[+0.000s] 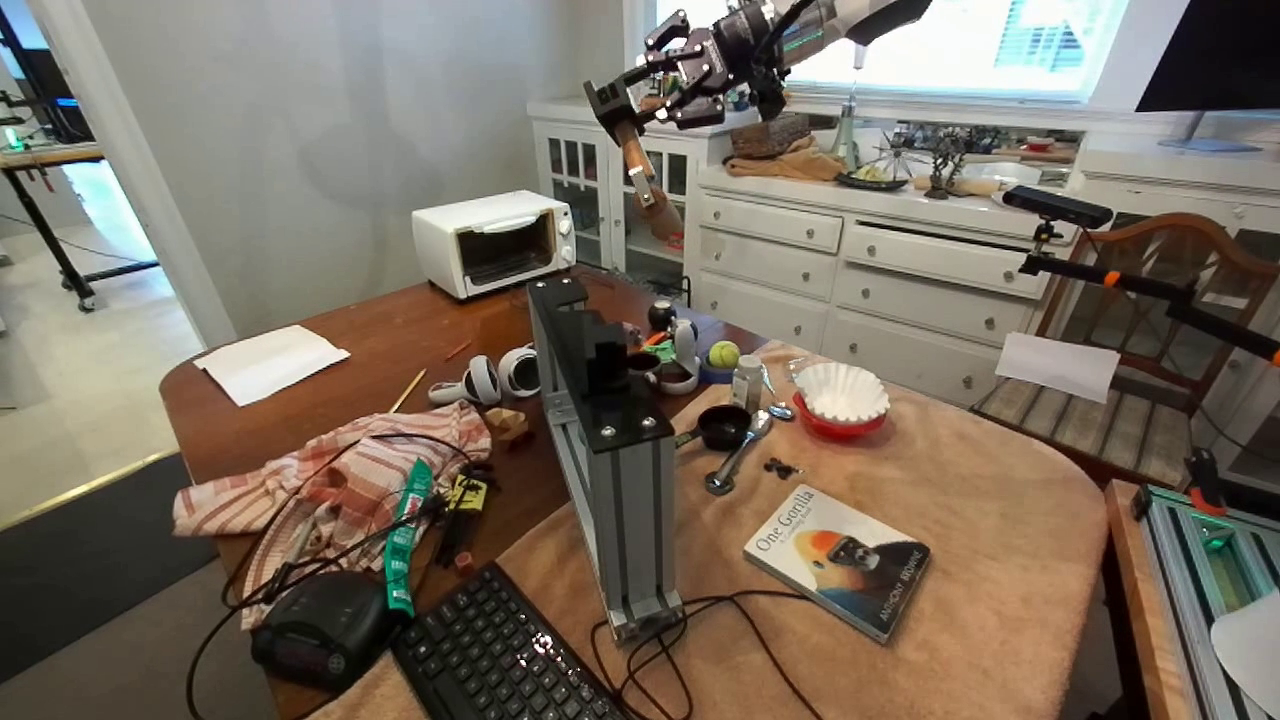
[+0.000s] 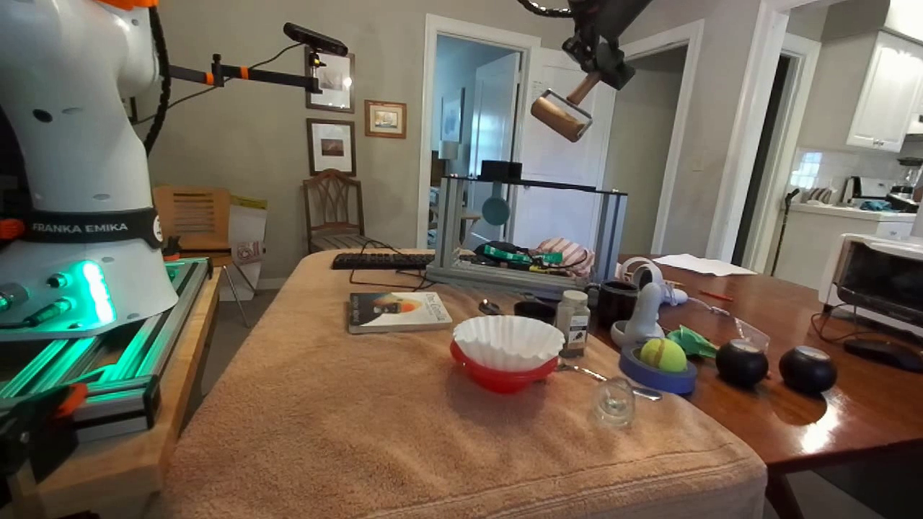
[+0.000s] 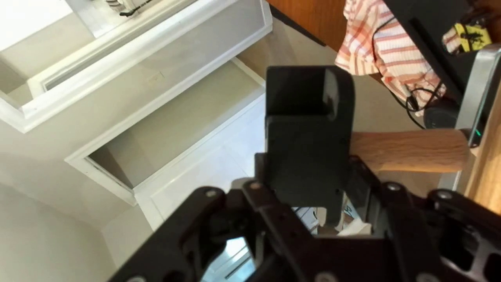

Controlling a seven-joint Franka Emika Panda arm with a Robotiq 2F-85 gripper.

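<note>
In exterior view 1 my gripper is raised high over the far side of the table. It is shut on the handle of a wooden tool, which tilts downward from the black fingers. Seen in exterior view 2, the wooden tool has a thick rounded wooden head and a metal frame around it, hanging well clear of everything below my gripper. In the wrist view, the wooden handle sticks out to the right of my gripper; the tool's head is cut off by the picture edge.
A metal frame with a black top stands mid-table. Around it lie a keyboard, a book, a red bowl with a paper filter, a tennis ball and a striped cloth. A white toaster oven occupies the far corner.
</note>
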